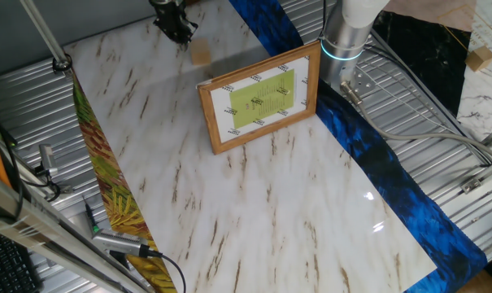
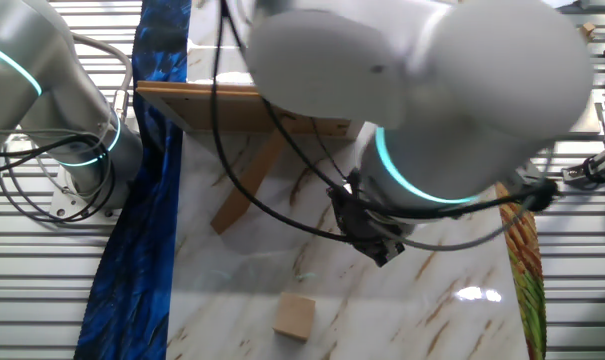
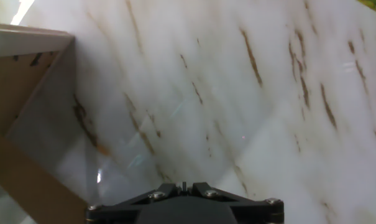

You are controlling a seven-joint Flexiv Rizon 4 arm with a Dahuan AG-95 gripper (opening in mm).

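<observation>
A wooden picture frame (image 1: 215, 122) with a green and white insert stands upright on the marble-patterned table. Its back (image 2: 222, 112) and slanting brown support leg (image 2: 250, 185) show in exterior view 2; part of the back (image 3: 20, 81) also appears at the left of the wrist view. Behind the frame, a small wooden block (image 1: 200, 53) lies on the table, seen again as a tan block (image 2: 294, 316) from the other side. My gripper is shut, its fingertips together with nothing visible between them. It hangs near the block, apart from both objects.
Most of the marble-patterned tabletop (image 1: 262, 220) in front of the frame is bare. Blue cloth (image 1: 392, 179) runs along one side and a yellow-green patterned strip (image 1: 115, 191) along the other. Another wooden block (image 1: 479, 58) lies off to the far right.
</observation>
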